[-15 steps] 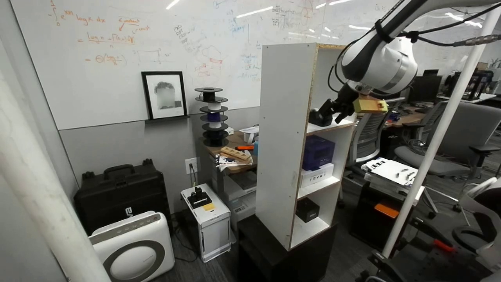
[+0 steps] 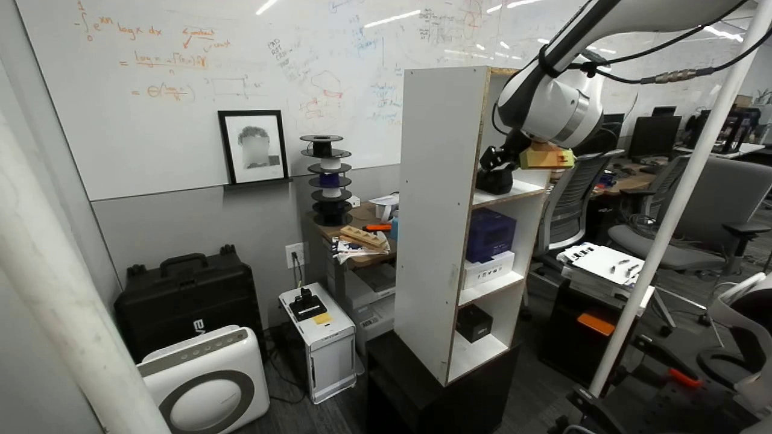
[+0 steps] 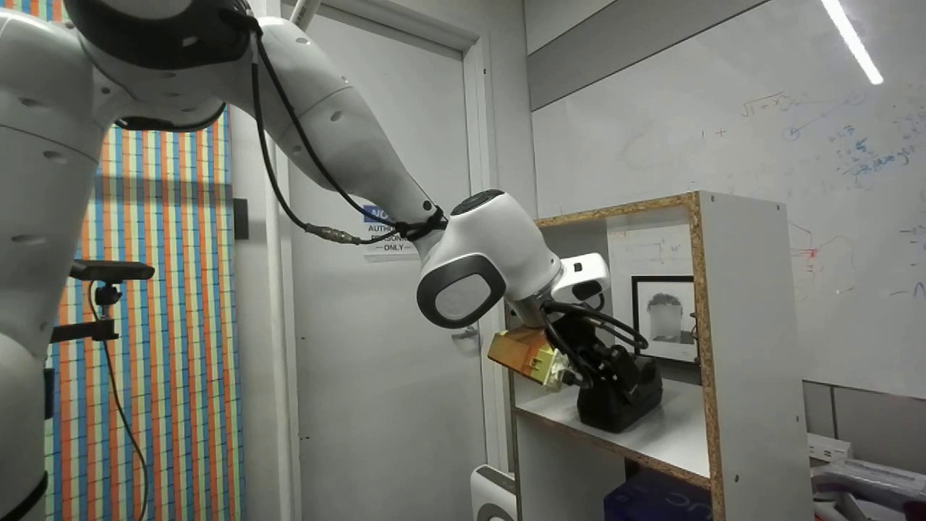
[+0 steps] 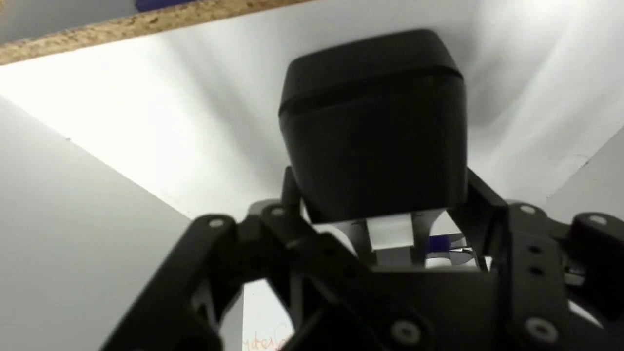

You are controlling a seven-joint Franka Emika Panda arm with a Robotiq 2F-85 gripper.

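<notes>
A black case with rounded edges point(image 4: 374, 128) sits on the top shelf of the white shelving unit point(image 2: 439, 202). My gripper reaches into that compartment, its fingers part open, with one finger on each side of the case in the wrist view. Whether both fingers touch it cannot be told. In exterior view 2 the gripper point(image 3: 618, 372) comes down onto the case point(image 3: 618, 405) from above at a slant. From the other side, the case point(image 2: 496, 183) shows just below the gripper point(image 2: 499, 160). It rests on the shelf board.
Side walls of the unit point(image 3: 753, 347) stand close around the gripper. On the shelf below are a purple box point(image 2: 490, 235) and a white box point(image 2: 489, 269); a small black box point(image 2: 474, 322) lies at the bottom. Bare shelf point(image 4: 134, 123) shows beside the case.
My arm has moved left in exterior view 1, farther into the top compartment. The gripper was at the shelf's opening and is now at the case, which has not visibly moved.
</notes>
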